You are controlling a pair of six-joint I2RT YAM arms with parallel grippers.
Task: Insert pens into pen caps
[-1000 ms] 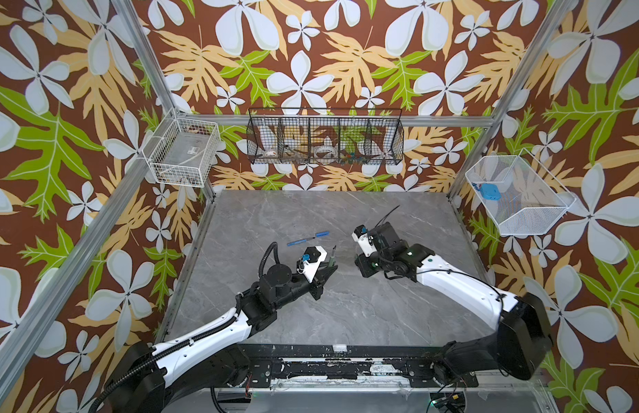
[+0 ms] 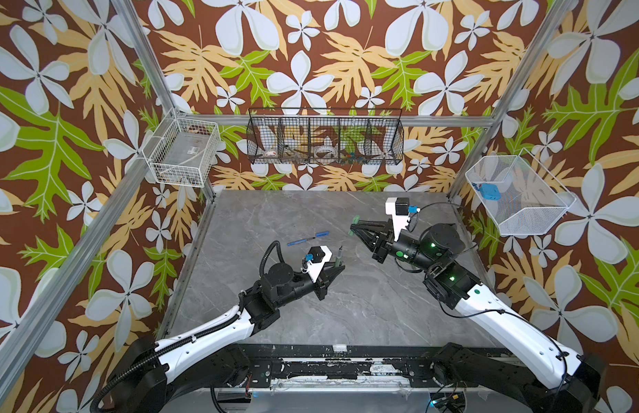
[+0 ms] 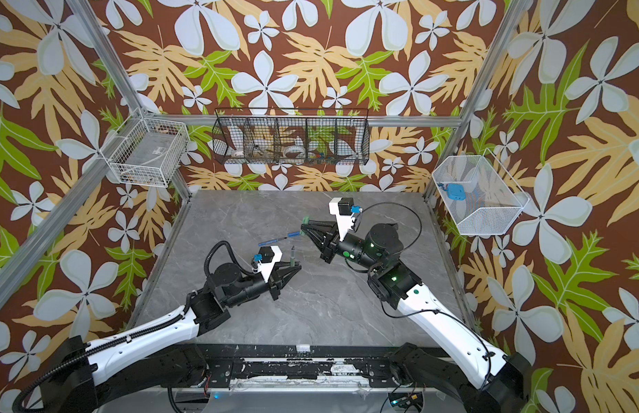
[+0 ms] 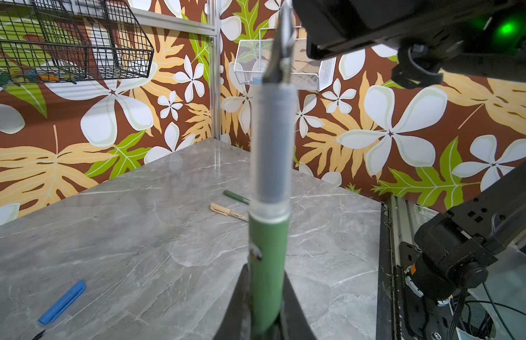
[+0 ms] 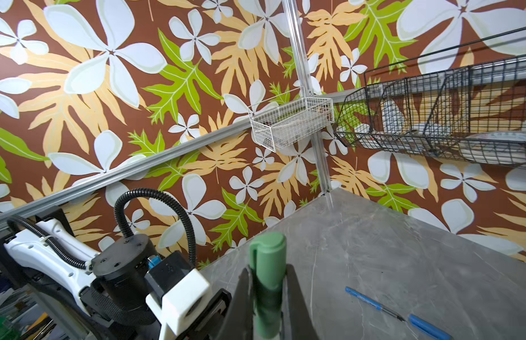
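My left gripper (image 2: 337, 263) is shut on a green pen (image 4: 267, 260), held upright with its tip up. Higher and to the right, my right gripper (image 2: 354, 223) is shut on a green pen cap (image 5: 267, 266); in the top views the cap is above and beside the pen tip, apart from it. A blue pen (image 5: 368, 300) lies on the table beside a blue cap (image 5: 427, 325). The left wrist view also shows a second green pen or cap (image 4: 235, 196) and a beige one (image 4: 223, 209) lying on the table.
The grey table (image 2: 230, 289) is mostly clear. A white wire basket (image 2: 181, 155) hangs back left, a black compartment rack (image 2: 324, 137) on the back wall, and a white mesh basket (image 2: 519, 206) with a blue item on the right.
My right gripper has risen with the green cap and shifted left, its arm swinging upright. My left gripper with the pen has barely moved.
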